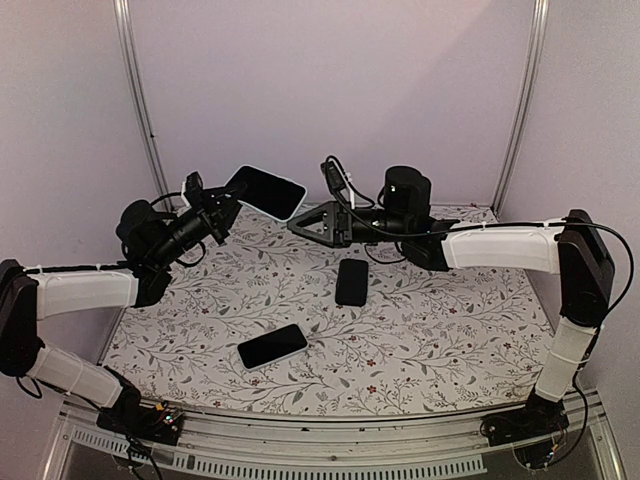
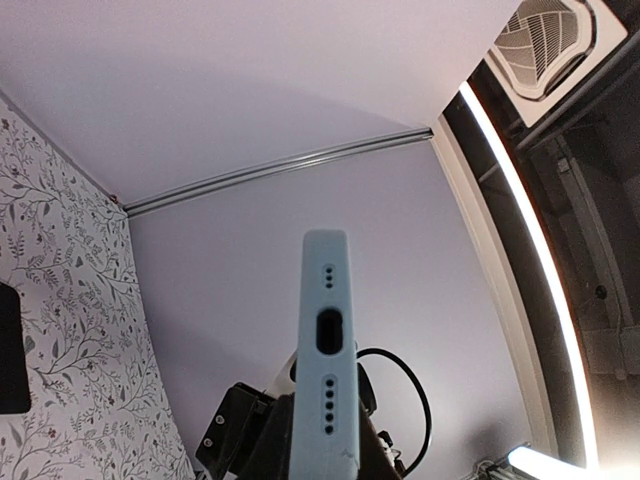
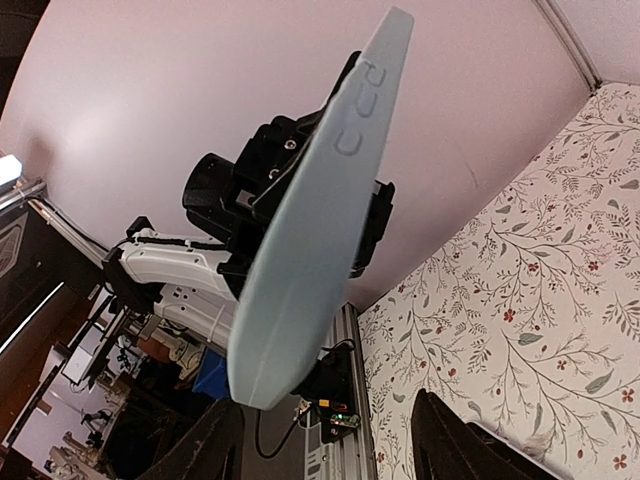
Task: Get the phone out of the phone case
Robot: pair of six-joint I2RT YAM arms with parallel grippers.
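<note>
A phone with a black screen (image 1: 268, 192) sits in a pale blue-white case, held up off the table. My left gripper (image 1: 233, 198) is shut on the cased phone at its left end. In the left wrist view the case's edge (image 2: 328, 355) faces the camera, with a port opening and small holes. The pale side of the case (image 3: 315, 225) looms in the right wrist view, showing raised button shapes. My right gripper (image 1: 302, 226) is open beside the phone's lower right corner, its fingers (image 3: 212, 440) apart and nothing between them. Whether a fingertip touches the case I cannot tell.
Another dark-screened phone with a light rim (image 1: 273, 346) lies on the flower-patterned table (image 1: 420, 340) near the front. A smaller black phone-like slab (image 1: 352, 282) lies below the right gripper. Pale walls (image 1: 330, 90) enclose the back and sides. Most of the tabletop is clear.
</note>
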